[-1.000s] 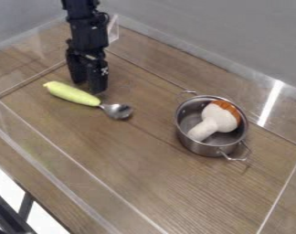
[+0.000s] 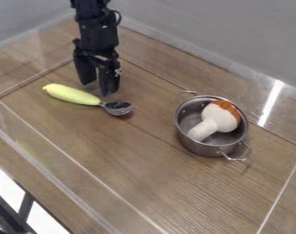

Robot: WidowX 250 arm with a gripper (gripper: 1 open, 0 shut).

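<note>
A black gripper (image 2: 97,79) points down at the upper left, its fingers open and hanging just behind a yellow-handled spoon. The spoon's pale yellow handle (image 2: 68,94) lies on the wooden table, and its metal bowl (image 2: 118,108) points right. On the right stands a steel pot (image 2: 185,137) with two handles, holding a white object (image 2: 212,123) with an orange-brown top, like a mushroom or toy.
The wooden table (image 2: 138,174) is clear in the front and middle. Grey walls border it at the back and right.
The gripper has shifted slightly to the right over the last second. The spoon has turned slightly, and the pot looks unchanged.
</note>
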